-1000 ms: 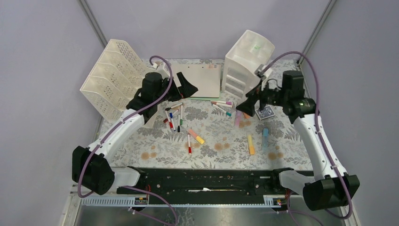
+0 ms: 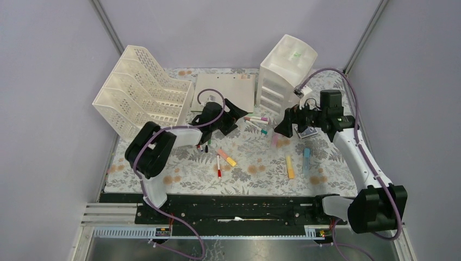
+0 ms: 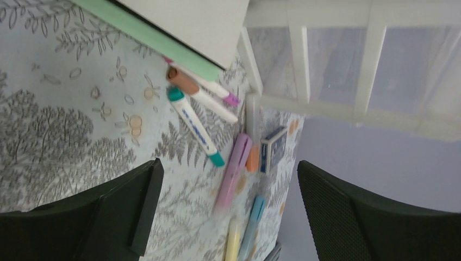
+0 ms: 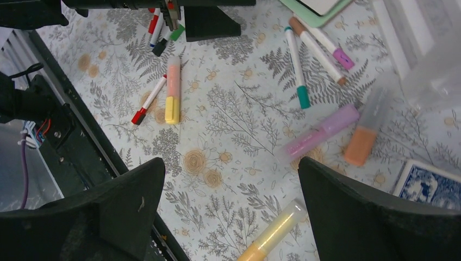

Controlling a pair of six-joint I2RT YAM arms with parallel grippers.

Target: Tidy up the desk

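Loose markers lie on the floral desk: a teal one [image 3: 195, 125], a pink-capped one [image 4: 325, 46] and a red one [image 2: 219, 166], with others near the left arm. Plastic cases lie around them: pink [image 4: 318, 133], yellow [image 2: 290, 166], blue [image 2: 306, 162], and a pink-yellow one [image 2: 226, 157]. My left gripper [image 2: 232, 118] hangs open over the middle, near the cream board [image 2: 223, 87], with nothing between its fingers. My right gripper [image 2: 288, 122] is open above the right-middle items, also empty. A boxed item [image 4: 424, 185] lies at the right, partly behind the right gripper.
A white slotted rack [image 2: 125, 95] stands at the back left and a white drawer unit [image 2: 285, 60] at the back right. The front middle of the desk and its front left have some bare space.
My left gripper has moved right toward the middle, its arm swinging over.
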